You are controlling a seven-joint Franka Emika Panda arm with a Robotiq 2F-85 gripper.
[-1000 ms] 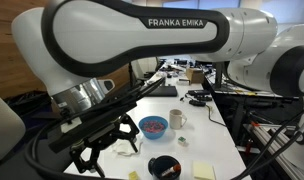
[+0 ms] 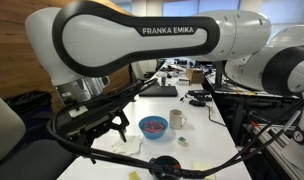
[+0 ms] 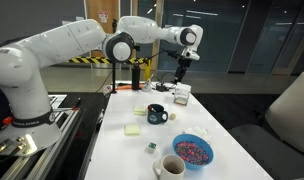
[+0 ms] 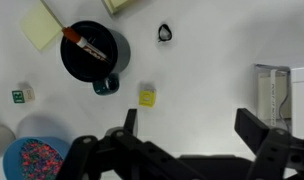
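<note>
My gripper is open over the white table, with nothing between its fingertips. In the wrist view a small yellow block (image 4: 147, 96) lies near the left finger, apart from it. Beyond it stands a black mug (image 4: 80, 66) with a marker in it. A blue bowl (image 4: 37, 160) of small red pieces is cut off at the lower left. A small green-and-white cube (image 4: 21, 96) lies near the left edge. From the other side, the gripper (image 3: 179, 75) hangs at the far end of the table, above a small box (image 3: 182, 96).
Yellow pads (image 3: 132, 130) lie around the black mug (image 3: 167, 114). A pale mug (image 3: 174, 168) stands beside the bowl (image 3: 195, 150). A small black ring-like item (image 4: 165, 33) and a clear-sided box (image 4: 276, 95) are apart. A pale chair stands on one side.
In exterior view 1 the arm has raised its gripper slightly over the last second. Its black cable now hangs across the black mug. The tabletop things appear unmoved.
</note>
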